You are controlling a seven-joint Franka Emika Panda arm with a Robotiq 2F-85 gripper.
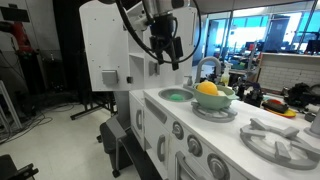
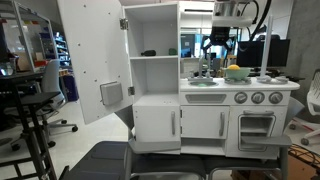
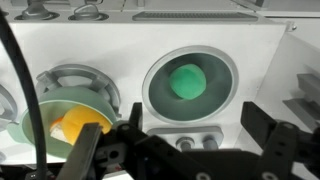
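My gripper hangs open above the counter, with nothing between its fingers. In the wrist view, a round green item (image 3: 187,82) lies in the grey sink basin (image 3: 154,100), ahead of the gap between the fingers. To the left, a pale green bowl (image 3: 103,103) holds something yellow and orange (image 3: 74,122), partly hidden by a finger and a black cable. From the side, the gripper (image 1: 172,62) is well above the sink (image 1: 176,95), and the bowl (image 1: 212,102) stands on the counter with the round yellow item (image 1: 207,87) inside.
Burners (image 1: 280,140) sit toward the counter's near end. A curved faucet (image 1: 209,62) rises behind the sink. Tall white shelves (image 2: 155,75) with an open door (image 2: 95,60) stand beside the sink. Several items crowd the background behind the counter.
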